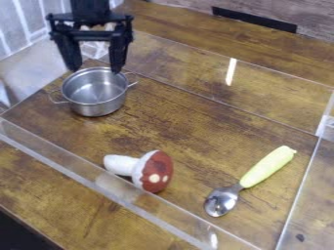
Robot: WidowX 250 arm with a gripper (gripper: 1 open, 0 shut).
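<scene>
The black gripper [92, 55] hangs open above the steel pot [96, 92] at the upper left, with nothing seen between its fingers. The pot has two thin side handles and looks empty. A toy mushroom [141, 171] with a white stem and a red spotted cap lies on its side on the wooden board near the bottom centre. A spoon [257, 177] with a pale yellow handle and metal bowl lies at the lower right.
Clear low walls surround the wooden work area [209, 117]. A small white strip [229, 72] stands at the back wall. The middle and right of the board are mostly free.
</scene>
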